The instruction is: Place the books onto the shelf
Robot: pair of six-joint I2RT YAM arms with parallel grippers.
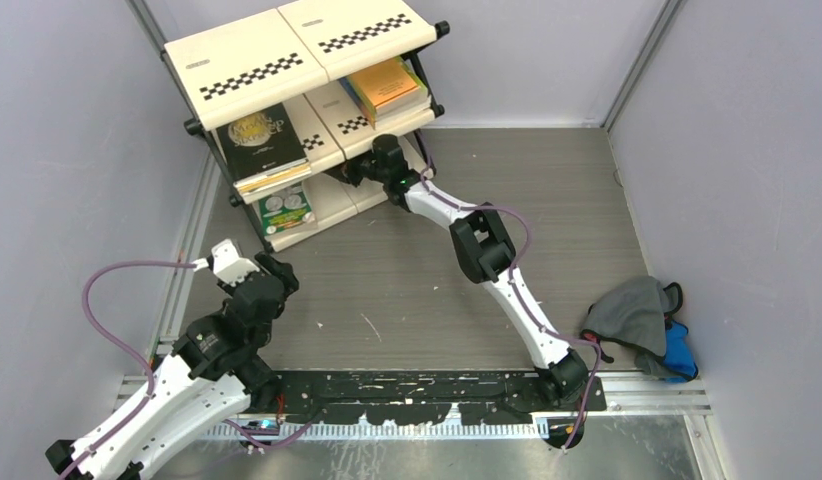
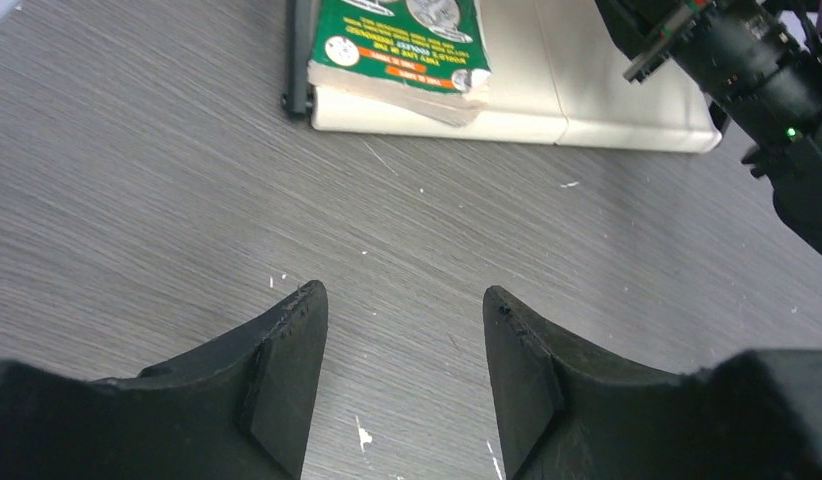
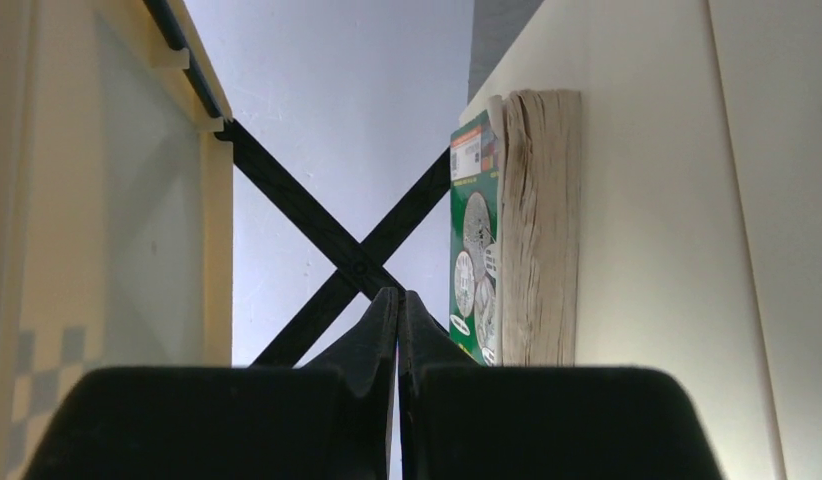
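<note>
A green book [image 1: 285, 206] with worn page edges lies at the left of the rack's bottom shelf. The right wrist view shows this green book [image 3: 542, 230] close ahead of my right gripper, whose fingers are shut together with nothing visible between them. In the top view that gripper reaches into the bottom level, its tips hidden under the middle shelf. A black-covered book [image 1: 262, 142] tops a stack at middle left; an orange book [image 1: 387, 84] tops another at middle right. My left gripper is open and empty over bare floor in front of the rack.
The cream rack [image 1: 257, 50] has black posts and crossed braces [image 3: 359, 268]; its shelves leave low gaps. A grey and blue cloth bag [image 1: 637, 325] lies at the right wall. Grey floor [image 1: 377, 300] between the arms is clear.
</note>
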